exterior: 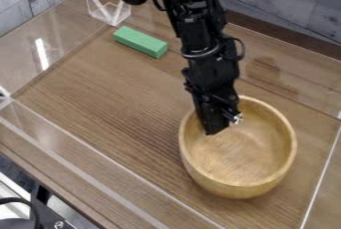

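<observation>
My black arm comes down from the top centre to the gripper (200, 114), which is over the upper left rim of a large tan oval bowl (246, 158) at the right. Whether the fingers are open or shut, and whether anything is between them, is too unclear to tell.
A green block (140, 41) lies at the upper left, near a clear plastic object (107, 4) at the back. The wooden table (94, 123) is otherwise bare on the left. A dark cable sits at the lower left corner.
</observation>
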